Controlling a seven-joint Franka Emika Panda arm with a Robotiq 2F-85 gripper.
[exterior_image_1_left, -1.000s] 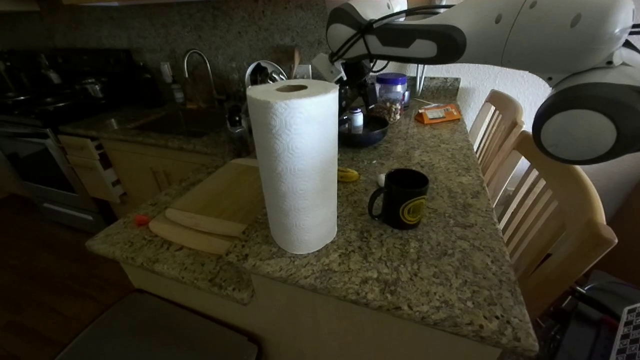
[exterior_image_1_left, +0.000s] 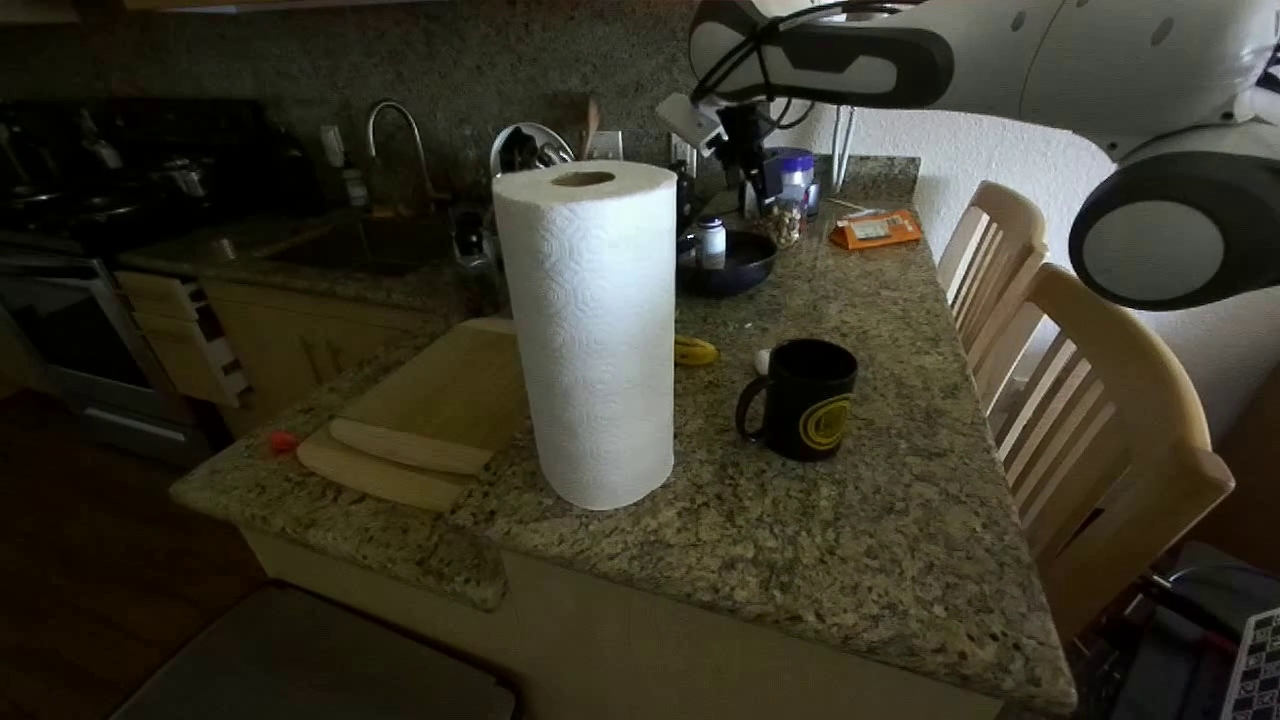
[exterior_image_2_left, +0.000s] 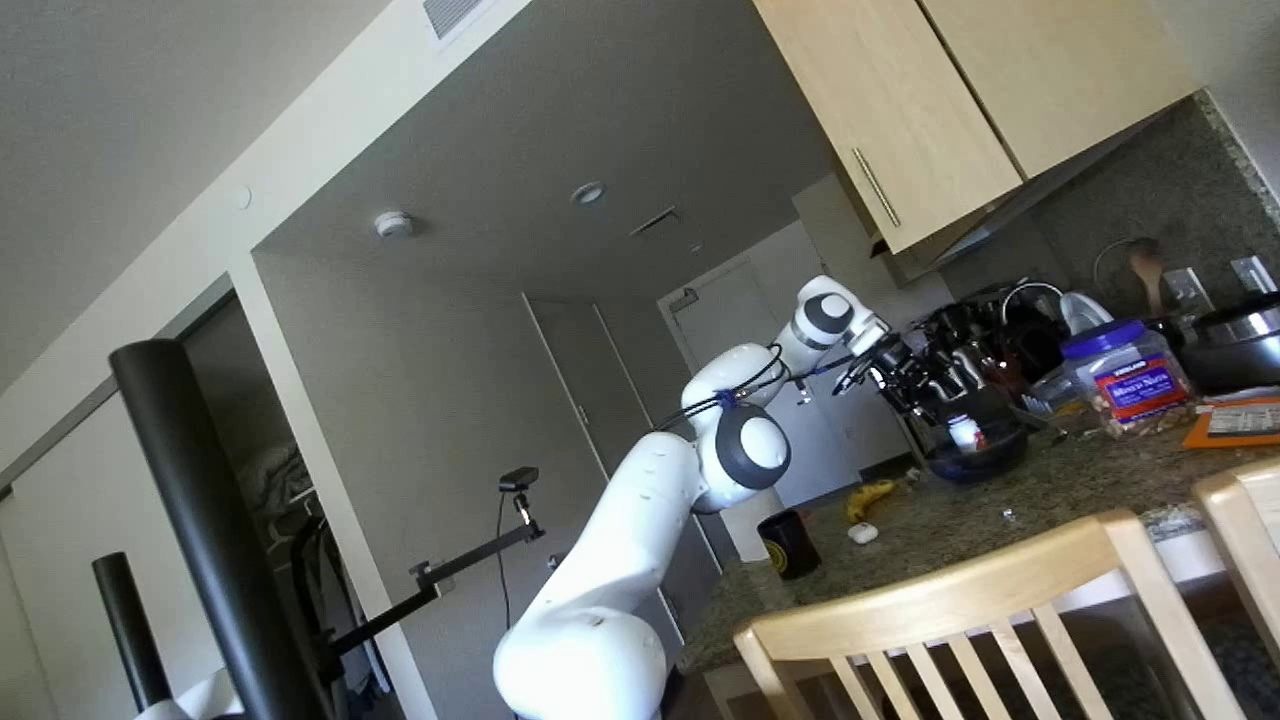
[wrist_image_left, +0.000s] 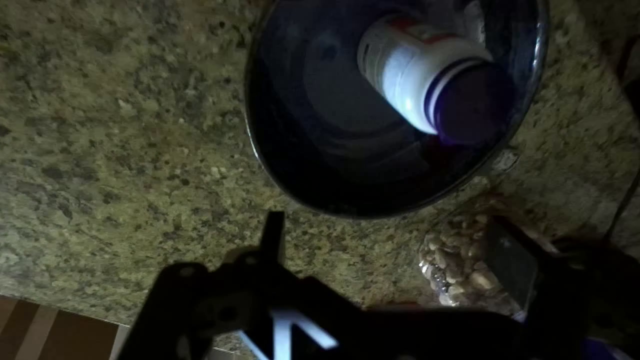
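A white bottle with a dark purple cap (wrist_image_left: 414, 75) leans inside a black bowl (wrist_image_left: 336, 174) in the wrist view; exterior view 1 shows the bottle (exterior_image_1_left: 711, 244) rising above the bowl (exterior_image_1_left: 734, 278). My gripper is open, its fingers spread wide over the counter beside the bowl, with no object held. From exterior view 1 the gripper (exterior_image_1_left: 762, 192) hangs above the bowl's right side, in front of the purple-lidded nut jar (exterior_image_1_left: 794, 168). Part of the nut jar (wrist_image_left: 453, 267) shows near the right finger in the wrist view.
A tall paper towel roll (exterior_image_1_left: 600, 348) stands in front, partly hiding a banana (exterior_image_1_left: 693, 350). Nearby are a black mug (exterior_image_1_left: 812, 402) and cutting boards (exterior_image_1_left: 420, 402). An orange packet (exterior_image_1_left: 876, 229) lies near the back right. Chairs (exterior_image_1_left: 1080, 420) line the right edge; the right-front counter is bare.
In exterior view 1 my arm and gripper have shifted right, from above the bowl and bottle toward the nut jar. The bottle and bowl look unmoved.
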